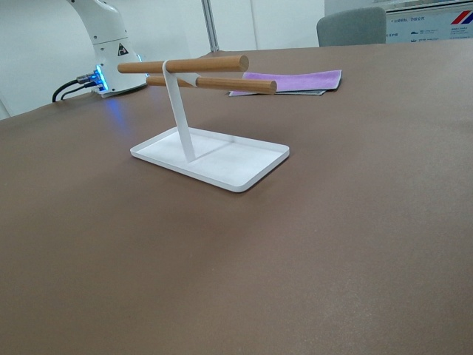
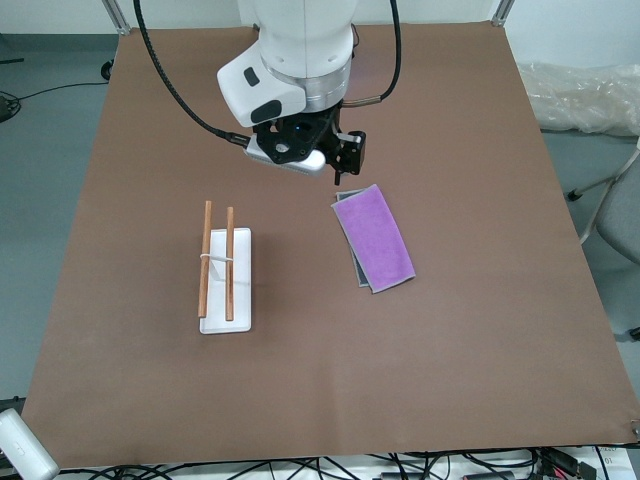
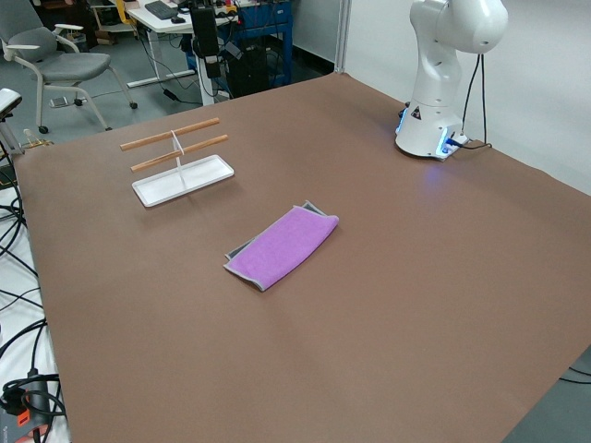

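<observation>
A white tray stand [image 2: 240,300] [image 1: 222,166] [image 3: 194,175] carries two wooden bars [image 2: 204,290] on a white post, at the left of the table in the left view. To its right lies a purple cloth [image 2: 375,240] [image 1: 295,83] [image 3: 282,245] with grey edging, a grey layer showing beneath. My gripper [image 2: 338,170] hangs under the white arm, just behind and above the cloth's far end in the left view; whether its fingers are open or shut I cannot tell. The top and right views do not show the gripper.
The brown tabletop [image 2: 420,370] is clear around both objects. A chair [image 2: 625,210] stands beyond the right edge in the left view. Cables and equipment line the near edge. The white arm base [image 3: 425,129] sits at the table's back.
</observation>
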